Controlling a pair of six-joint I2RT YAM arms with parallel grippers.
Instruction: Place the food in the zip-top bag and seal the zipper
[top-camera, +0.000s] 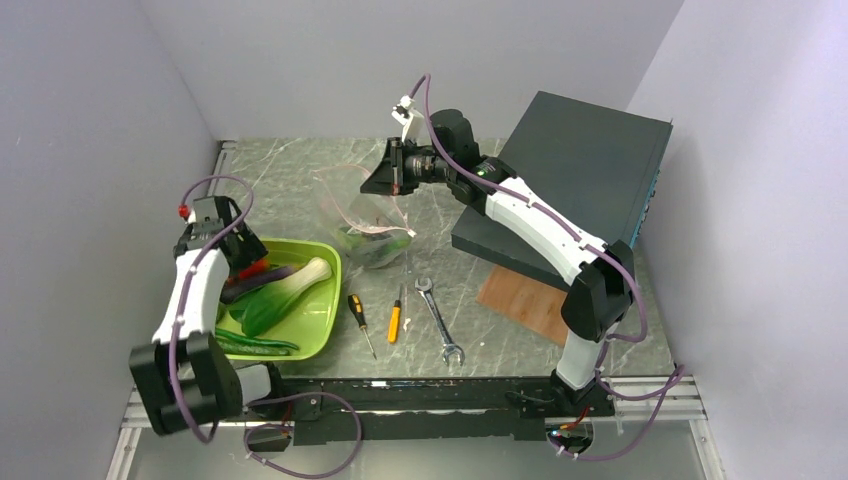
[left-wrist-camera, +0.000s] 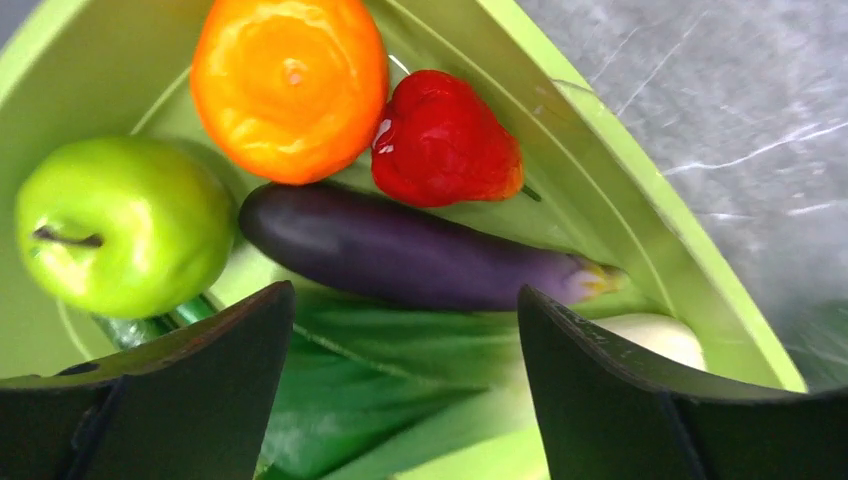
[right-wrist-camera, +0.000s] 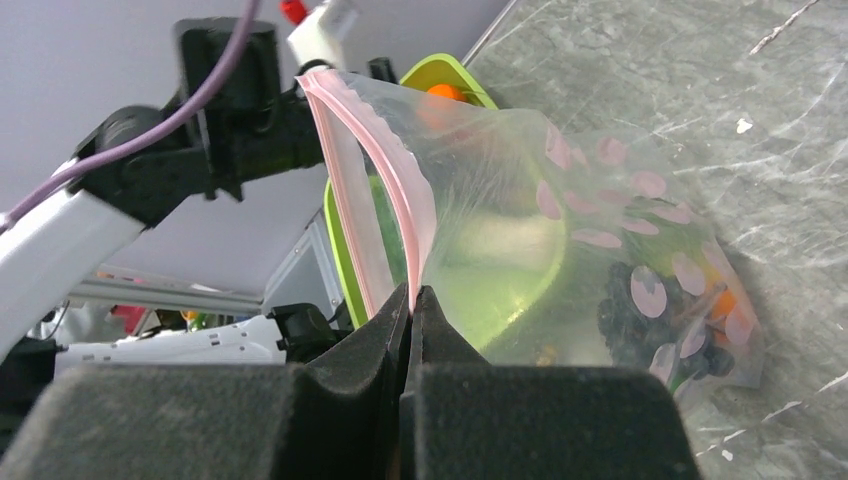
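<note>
The clear zip bag (top-camera: 365, 230), with dark and orange items inside, hangs by its pink-edged top from my right gripper, which is shut on it. My left gripper is open above the green tray (top-camera: 312, 325), nothing between its fingers. Below it lie an eggplant (left-wrist-camera: 400, 250), a red pepper (left-wrist-camera: 440, 140), an orange fruit (left-wrist-camera: 285, 80), a green apple (left-wrist-camera: 120, 230) and a leafy vegetable with a white stalk (top-camera: 290, 290). Cucumbers (top-camera: 255, 347) lie along the tray's front.
Two screwdrivers (top-camera: 395, 320) and a wrench (top-camera: 440, 325) lie at the front middle. A large dark slab (top-camera: 575, 170) rests over a wooden board (top-camera: 515, 300) on the right. The back left of the table is clear.
</note>
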